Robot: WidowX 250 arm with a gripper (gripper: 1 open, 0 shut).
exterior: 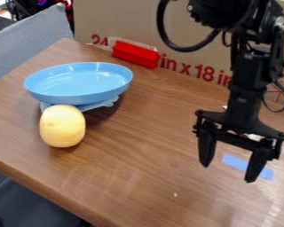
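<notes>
My black gripper (229, 166) hangs at the right of the table with its two fingers spread open and nothing between them. It is over bare wood, near a pale blue strip (264, 173) that lies on the tabletop. At the left stands a shallow blue bowl (79, 82) on a light blue piece underneath, with a yellow potato-like object (63, 126) in front of it, apart from the gripper.
A red block (135, 54) lies at the back, against a cardboard box (169, 58) along the rear. The middle and front of the wooden table (132, 168) are clear. The table's edge runs along the lower left.
</notes>
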